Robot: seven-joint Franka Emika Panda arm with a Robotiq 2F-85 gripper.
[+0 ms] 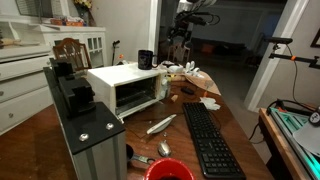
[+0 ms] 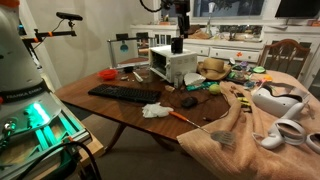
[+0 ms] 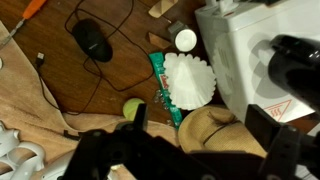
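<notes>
High over the far part of the table hangs my gripper (image 1: 180, 38), pointing down. In the wrist view the gripper is open, its dark fingers wide apart and nothing held between them. A black mug (image 1: 145, 60) stands upright on the white toaster oven (image 1: 105, 76). The wrist view shows the mug (image 3: 295, 65) at the right, beyond the right finger. Below the gripper lie a white scalloped piece (image 3: 190, 82), a teal strip (image 3: 157, 68) and a small green ball (image 3: 133, 108).
A black mouse (image 3: 92, 40) with its cable lies at the upper left of the wrist view. Elsewhere are a keyboard (image 1: 212, 142), a red bowl (image 1: 169, 170) and a spatula (image 2: 221, 137). A white headset (image 2: 278, 101) and several small objects crowd the cloth-covered side.
</notes>
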